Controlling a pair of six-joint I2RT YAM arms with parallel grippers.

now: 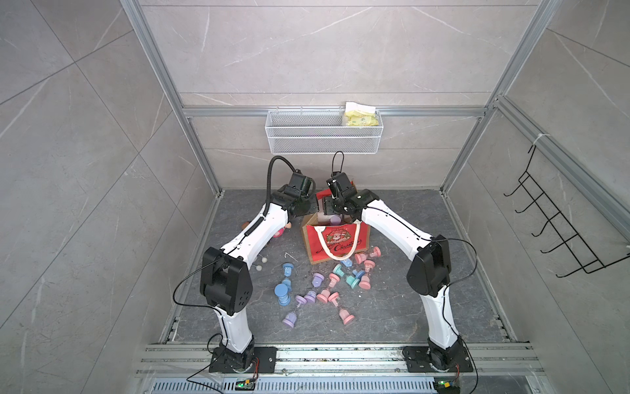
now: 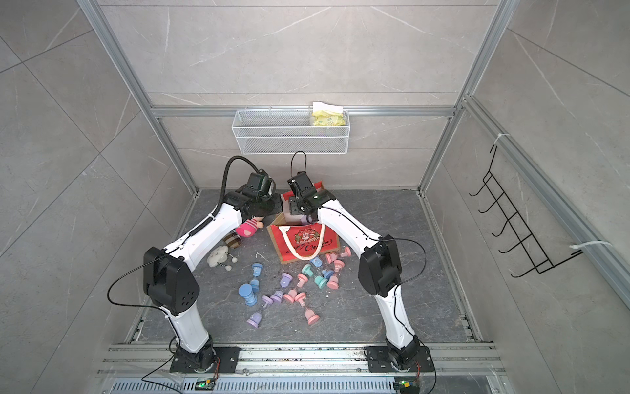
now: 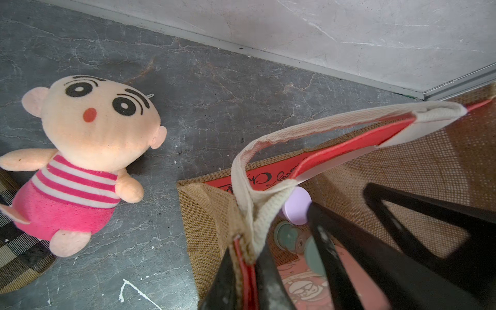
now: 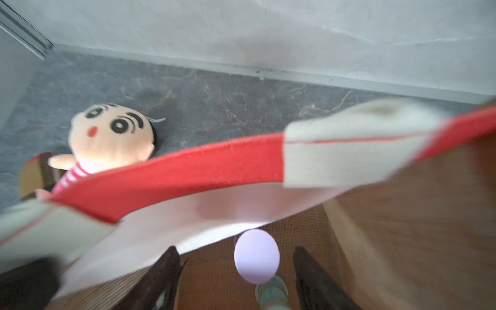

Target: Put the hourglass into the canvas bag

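Note:
The canvas bag (image 1: 336, 241), red-fronted with white handles, stands upright with its mouth up. My left gripper is shut on the bag's side edge, with brown and red fabric between its fingers. Over the mouth, my right gripper is open, its fingers (image 4: 164, 276) apart. Below that gap, a purple hourglass (image 4: 256, 256) shows its round end inside the bag, beside a green hourglass (image 4: 272, 293). Another green end (image 3: 313, 256) is partly covered by a right finger in the left wrist view. Loose hourglasses, including a pink one (image 1: 346, 316) and a purple one (image 1: 290, 319), lie before the bag.
A pink plush doll (image 3: 82, 170) lies left of the bag on a checked item (image 3: 23, 248). A wire basket (image 1: 323, 131) hangs on the back wall and a black hook rack (image 1: 557, 216) on the right wall. Table room is free at right.

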